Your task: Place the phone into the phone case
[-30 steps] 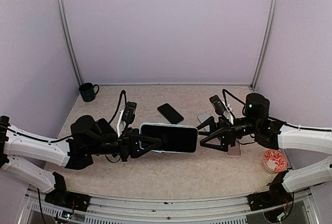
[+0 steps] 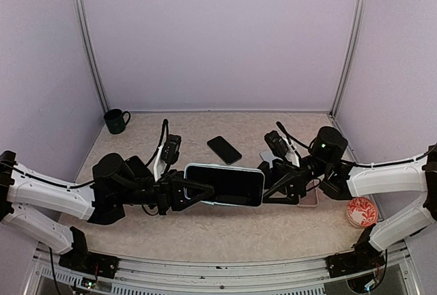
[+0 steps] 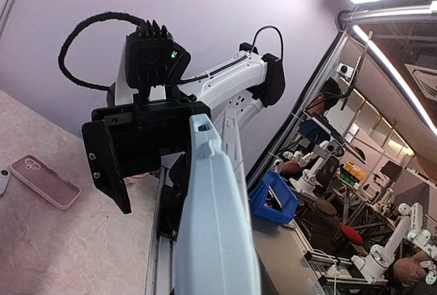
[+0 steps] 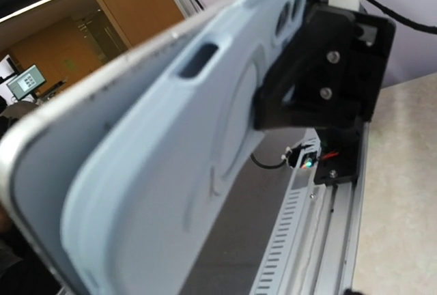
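Note:
A phone (image 2: 225, 185), dark screen facing the top view, lies against a light blue case (image 4: 171, 151) above the table. My left gripper (image 2: 207, 191) is shut on both at their left end, one of its fingers (image 4: 287, 80) pressing the case's back beside the camera holes. In the right wrist view, the phone's silver edge (image 4: 95, 90) stands apart from the case at the near end, with a gap between. At the right end is my right gripper (image 2: 265, 184), fingers part open. One of its fingers (image 3: 109, 169) shows clear of the case; the other is hidden.
Another black phone (image 2: 224, 149) lies on the table behind. A pink case (image 2: 309, 199) and a pale flat item (image 2: 268, 156) lie behind the right arm. A dark mug (image 2: 116, 121) stands back left, a red-patterned round container (image 2: 362, 212) front right. The front middle is clear.
My right gripper has come left to the end of the phone and case. These have shifted slightly right with my left gripper still on them.

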